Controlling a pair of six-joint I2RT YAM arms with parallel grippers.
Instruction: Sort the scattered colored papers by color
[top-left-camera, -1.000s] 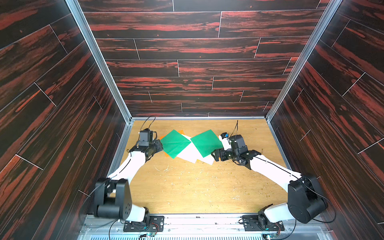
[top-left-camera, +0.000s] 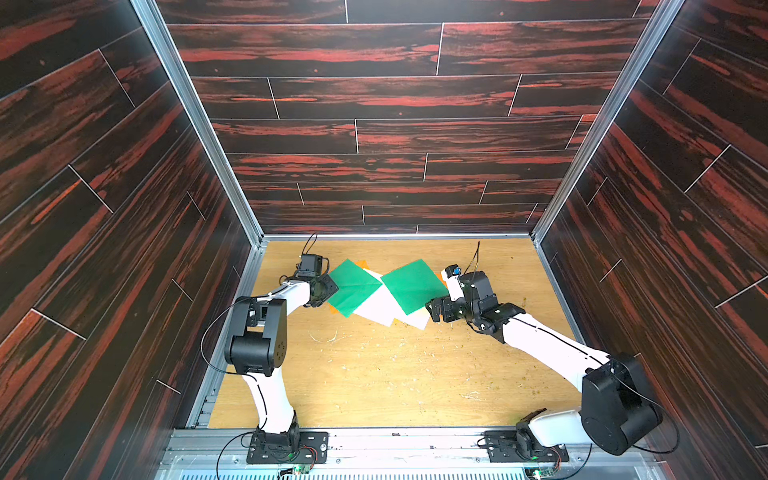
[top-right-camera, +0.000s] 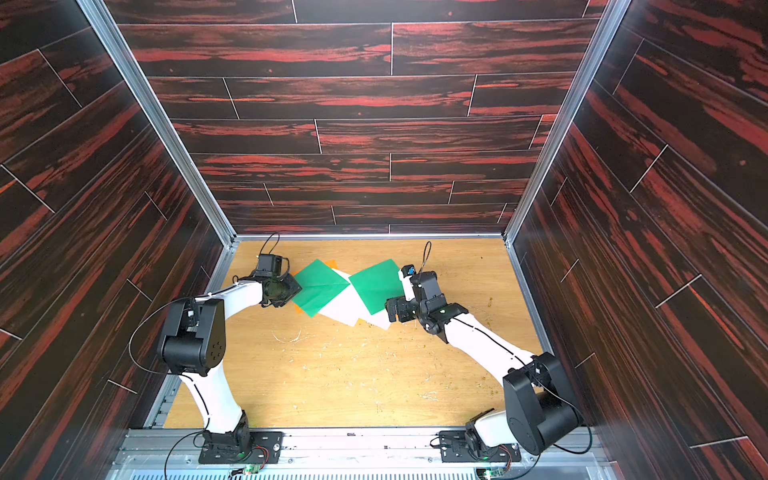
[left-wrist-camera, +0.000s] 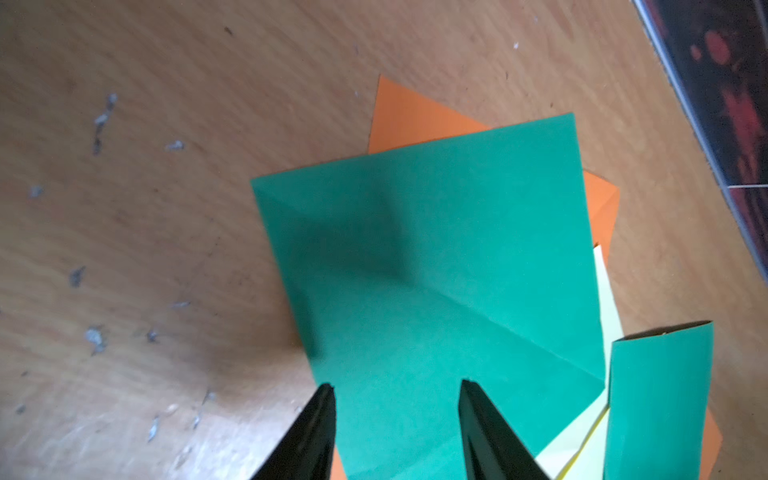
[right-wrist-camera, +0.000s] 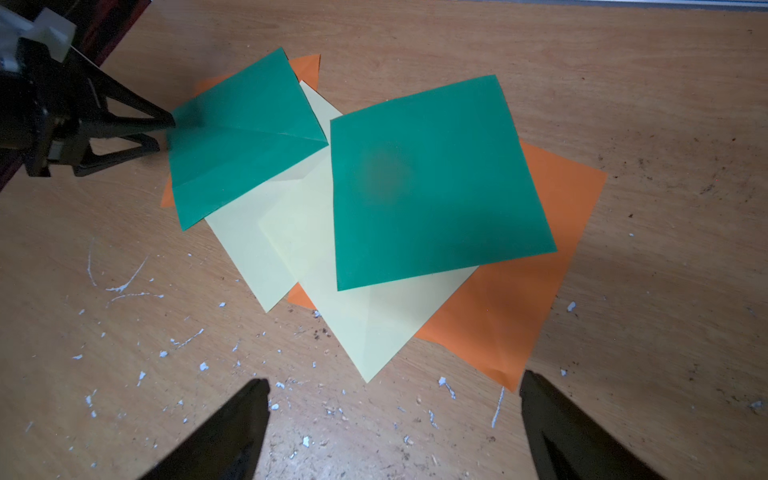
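Observation:
The left green paper (left-wrist-camera: 448, 264), lightly creased, covers most of an orange paper (left-wrist-camera: 416, 116). My left gripper is part open at this green sheet's left edge; nothing is visibly held, and contact is unclear. A second green paper (right-wrist-camera: 436, 184) overlaps a cream paper (right-wrist-camera: 372, 328) and a larger orange paper (right-wrist-camera: 512, 312). Between the green sheets another cream paper (right-wrist-camera: 260, 256) shows, with an orange corner (right-wrist-camera: 302, 297) poking out below. My right gripper stands wide open and empty by the right green sheet's near side.
Bare wooden table (top-left-camera: 384, 376) lies in front of the papers, marked with scratches and pale specks. More free surface stretches to the right of the pile. The left side wall (top-left-camera: 216, 264) is close to my left arm, and the back wall (top-left-camera: 400, 192) rises behind.
My left gripper has moved slightly right onto the left green paper's edge, its forearm swinging forward and right. The right arm shifted only a little. The papers look unmoved.

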